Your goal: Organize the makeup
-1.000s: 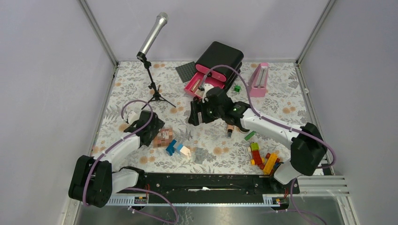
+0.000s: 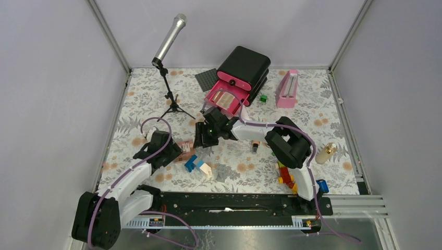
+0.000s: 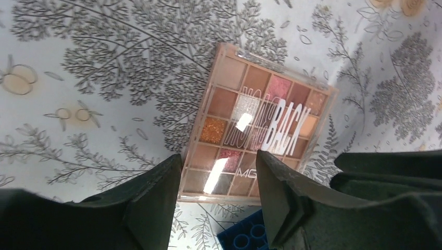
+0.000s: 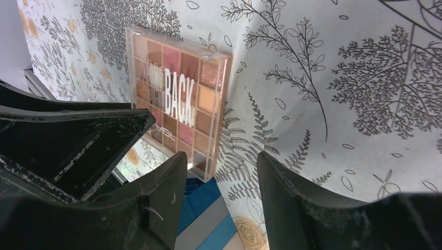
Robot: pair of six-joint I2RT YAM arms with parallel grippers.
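A clear-cased eyeshadow palette [image 3: 268,117] lies on the patterned table at the front left. My left gripper is shut on the near end of the palette: one finger rests along its left edge and the other hides part of the right side. Over the palette's right edge, my right gripper stands part open, the edge showing between its fingers. The black makeup box [image 2: 245,65] at the back has its pink drawer [image 2: 242,96] pulled out, with flat items inside. A small orange-and-black cosmetic [image 2: 255,147] lies near the table's middle.
Blue and white blocks [image 2: 198,165] lie just in front of the palette. A microphone stand [image 2: 171,99] stands behind it. Coloured toy bricks [image 2: 285,176], a gold bottle [image 2: 327,152] and a pink case [image 2: 287,91] occupy the right side. The right arm spans the middle.
My right gripper has moved left, close to the palette and the left gripper. The left gripper has shifted slightly right; the palette has moved a little right with it and turned.
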